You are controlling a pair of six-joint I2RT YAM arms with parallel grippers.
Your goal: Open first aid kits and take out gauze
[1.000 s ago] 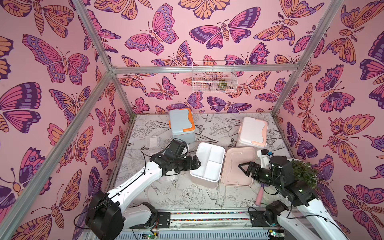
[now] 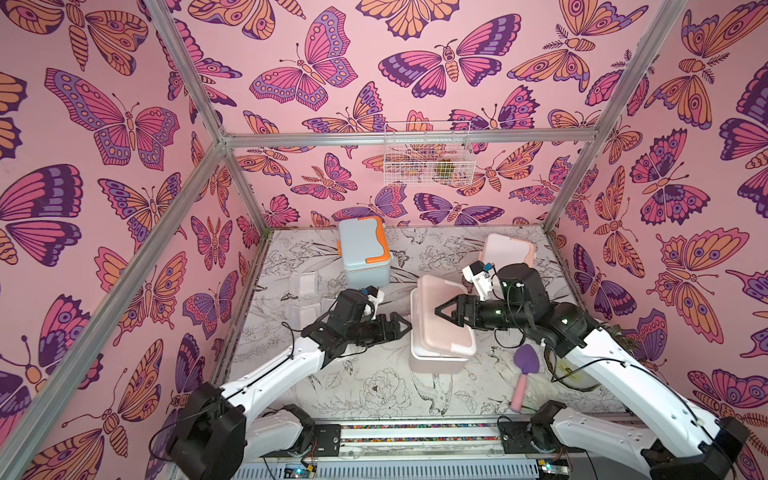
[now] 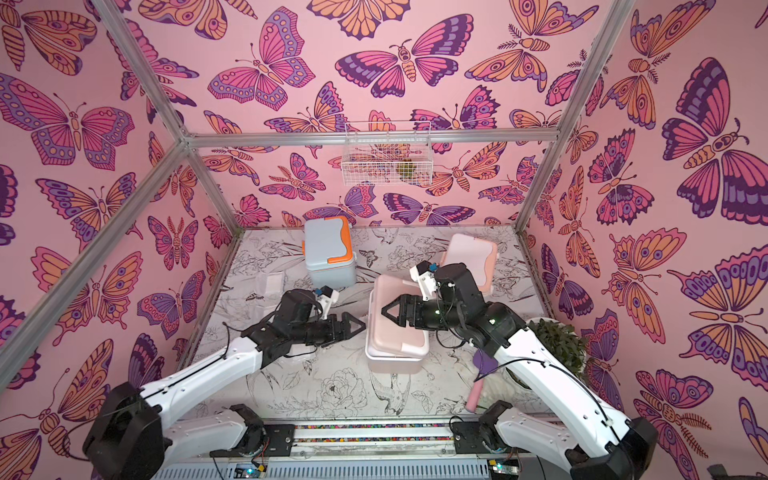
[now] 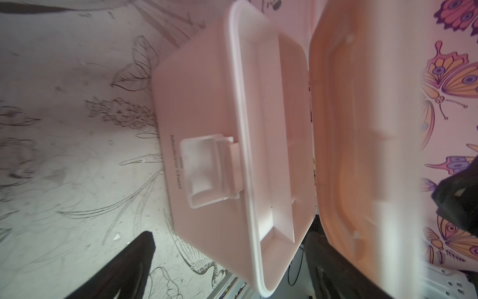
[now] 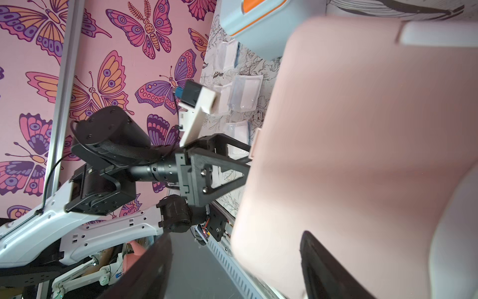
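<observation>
A pale pink first aid kit stands mid-table, its lid tilted above it with a gap at the left side. In the left wrist view the kit body shows a white latch, and the part of its white inside that shows looks empty. My left gripper is open beside the kit's latch side, nothing between its fingers. Over the lid is my right gripper, its fingers apart and nothing gripped between them. Clear flat packets, perhaps gauze, lie on the table left of the kit.
A blue-grey box with orange trim stands behind left. Another pink kit is at the back right. A purple-headed tool with a pink handle and a plant occupy the right side. The front-left table is clear.
The lid has swung from lying open at the right, through upright, to over the kit. My right gripper has moved left with it. The left gripper went slightly right.
</observation>
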